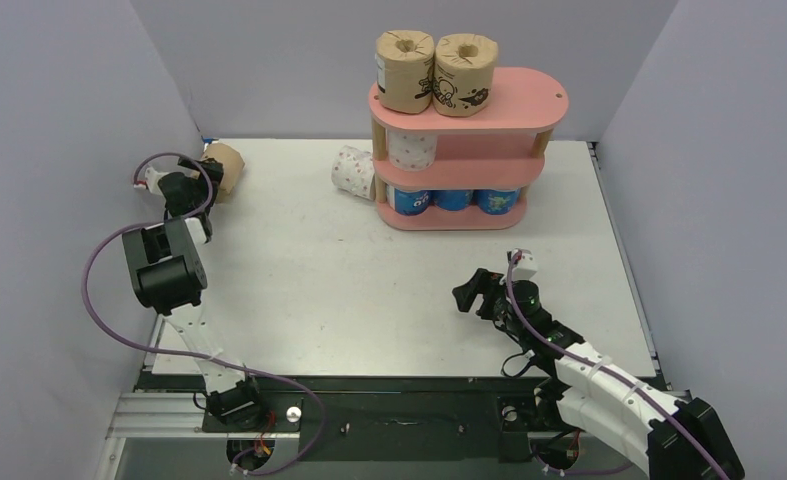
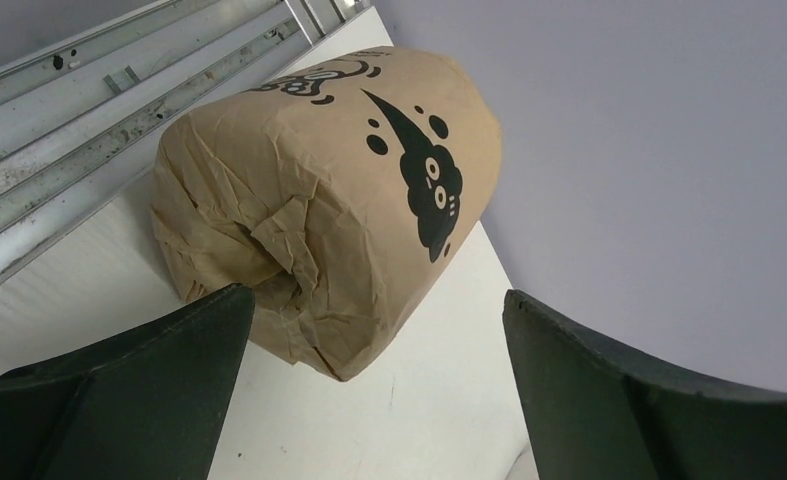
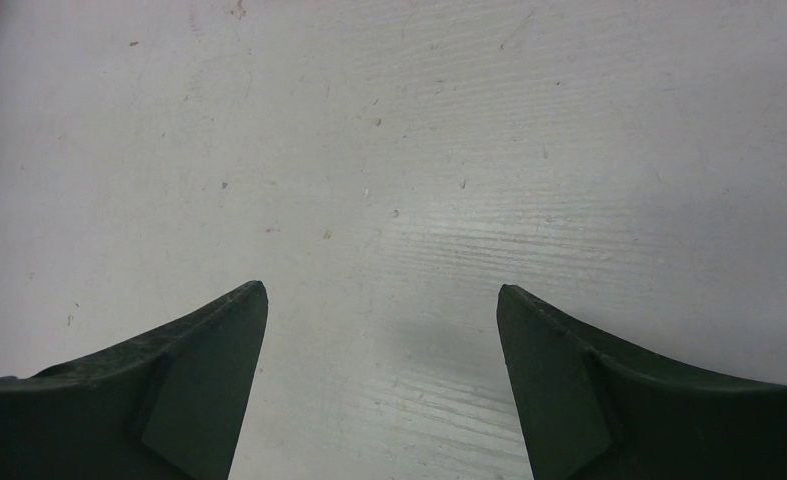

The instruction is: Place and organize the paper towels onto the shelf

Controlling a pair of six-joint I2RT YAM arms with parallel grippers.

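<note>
In the far left corner of the table lies a brown paper towel roll (image 2: pixel 369 170), on its side, its crumpled end facing my left gripper. That gripper is open at the roll, with a gap between the fingers and the wrapped end. My right gripper (image 1: pixel 476 290) is low over the front right of the table; its fingers stand apart with bare table between them. The pink shelf (image 1: pixel 524 95) holds two brown rolls on top, a white roll (image 1: pixel 412 148) at the middle left, and several blue rolls (image 1: pixel 453 199) at the bottom.
A spotted white roll (image 1: pixel 353 171) leans tilted beside the shelf's left side. Metal rails (image 2: pixel 119 110) and a grey wall close in the left corner. The middle of the table is clear, as is the right side of the shelf's top.
</note>
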